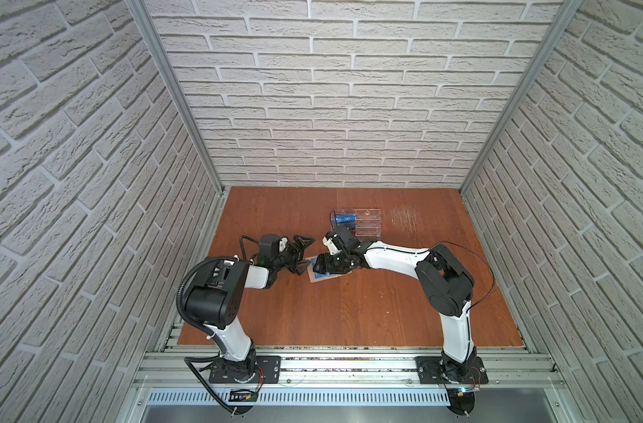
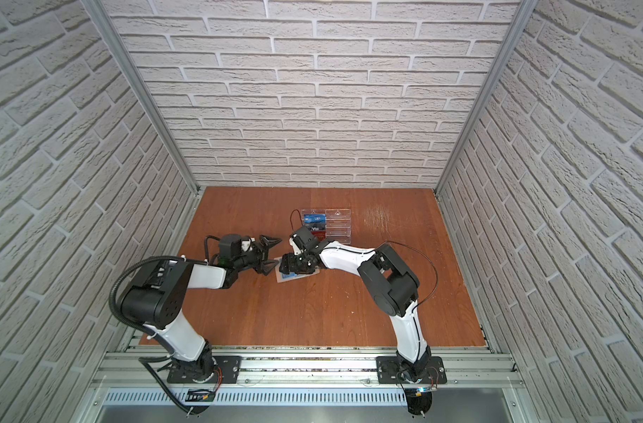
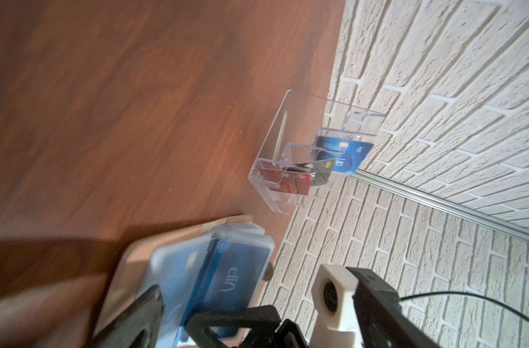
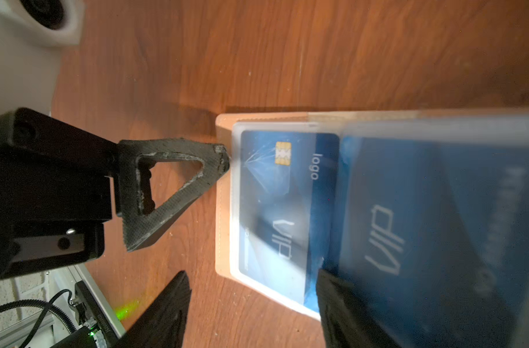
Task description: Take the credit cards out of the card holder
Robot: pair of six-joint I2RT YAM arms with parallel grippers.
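The tan card holder (image 4: 223, 243) lies open on the table with clear sleeves. A blue VIP card (image 4: 274, 203) sits in the near-left sleeve in the right wrist view, and another blue VIP card (image 4: 427, 226) fills the blurred sleeve beside it. Over the holder, my right gripper has its fingers apart, with the lower edge of the holder between them; no card is seen pinched. My left gripper (image 1: 304, 255) stands open at the holder's left end, one of its fingers (image 4: 174, 188) close to the left edge. The right arm hides part of the holder from above.
Behind the holder stands a clear acrylic rack (image 1: 368, 222) with a blue card (image 3: 350, 152) and a red card (image 3: 293, 181) in its slots. The two grippers are close together. The front and right of the wooden table (image 1: 377, 310) are clear.
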